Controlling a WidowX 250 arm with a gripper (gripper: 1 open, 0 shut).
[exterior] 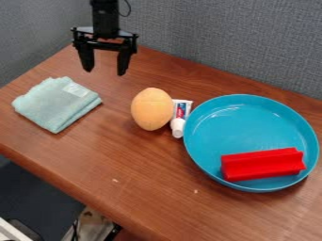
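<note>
My black gripper [104,62] hangs open over the back left of the wooden table, with nothing between its fingers. A folded pale mint cloth [56,104] lies at the left, in front of and left of the gripper. An orange egg-shaped object [151,108] rests near the middle, with a white toothpaste tube [179,118] just right of it. At the right, a red oblong object [262,165] lies in the front part of a blue plate [247,121].
The wooden table [138,188] is clear across its front middle and behind the egg-shaped object. Grey padded walls stand along the back and left. The table's front-left edge drops to a dark floor.
</note>
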